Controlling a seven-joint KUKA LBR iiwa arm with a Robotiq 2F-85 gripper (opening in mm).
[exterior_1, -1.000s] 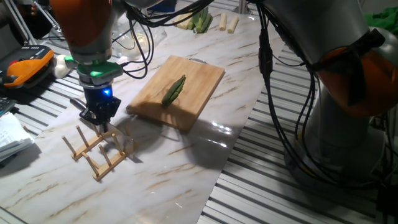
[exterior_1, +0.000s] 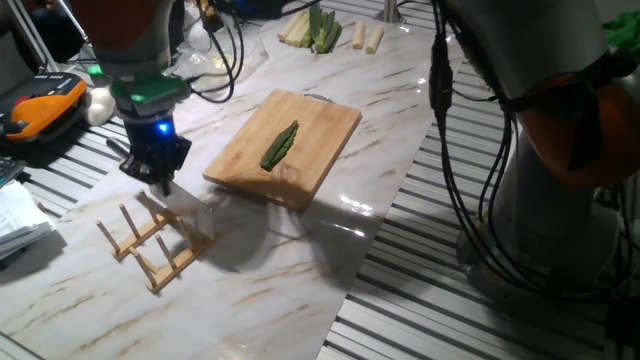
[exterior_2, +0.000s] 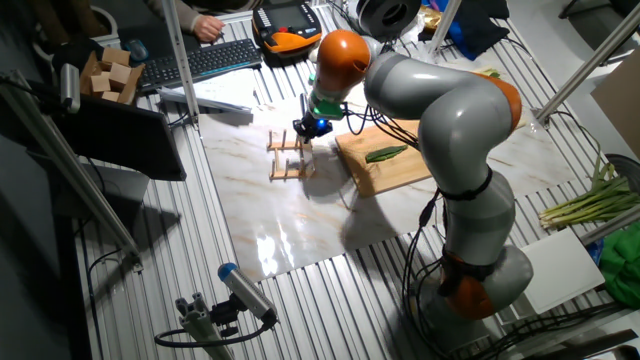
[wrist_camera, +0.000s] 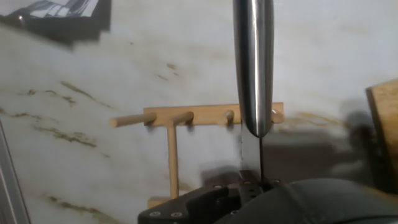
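My gripper (exterior_1: 165, 188) is shut on a knife, just above a small wooden peg rack (exterior_1: 178, 270) on the marble-patterned sheet. To the left of the fingers the knife's handle sticks out, and its pale blade (exterior_1: 192, 208) hangs down at the rack's right end. In the wrist view the shiny metal handle (wrist_camera: 254, 68) runs from the top edge toward the dark gripper, crossing in front of the rack's rail (wrist_camera: 205, 114). How far the blade still reaches between the pegs cannot be told. Green leafy pieces (exterior_1: 279, 146) lie on the wooden cutting board (exterior_1: 320, 130).
Cut pale stalks and green leaves (exterior_1: 325, 30) lie at the back. An orange-and-black device (exterior_1: 45, 110) and papers (exterior_1: 20, 225) are at the left. Bare sheet (exterior_1: 250, 300) stretches in front of the rack and board.
My gripper has risen a little from the rack, and the knife's handle has gone up with it. More of the blade shows. The rack and the board have stayed put.
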